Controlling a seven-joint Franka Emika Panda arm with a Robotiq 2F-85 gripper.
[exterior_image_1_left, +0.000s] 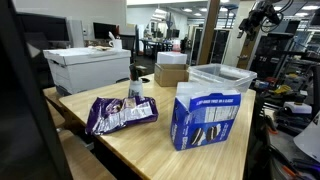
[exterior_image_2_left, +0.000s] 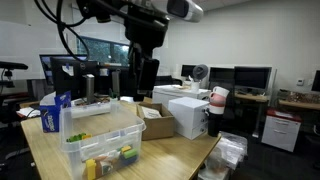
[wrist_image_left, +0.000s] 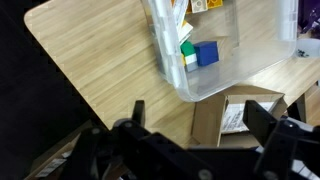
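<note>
My gripper is open and empty, its two dark fingers wide apart at the bottom of the wrist view. In exterior view 2 the gripper (exterior_image_2_left: 138, 78) hangs in the air above the table, near the clear plastic bin (exterior_image_2_left: 128, 143). Through the bin's wall show yellow, orange, green and blue small items. The wrist view has the bin (wrist_image_left: 245, 68) ahead of the fingers, with a blue block (wrist_image_left: 207, 52) in its near corner. An open cardboard box (wrist_image_left: 208, 120) lies beside the bin, partly behind the right finger.
A blue-and-white box (exterior_image_1_left: 205, 122) and a purple snack bag (exterior_image_1_left: 122, 115) occupy the table, with a bottle (exterior_image_1_left: 135, 84) behind. White boxes (exterior_image_1_left: 90, 68) stand farther back. Bare wood (wrist_image_left: 95, 50) lies left of the bin; a patterned cup (exterior_image_2_left: 216, 97) stands at the right.
</note>
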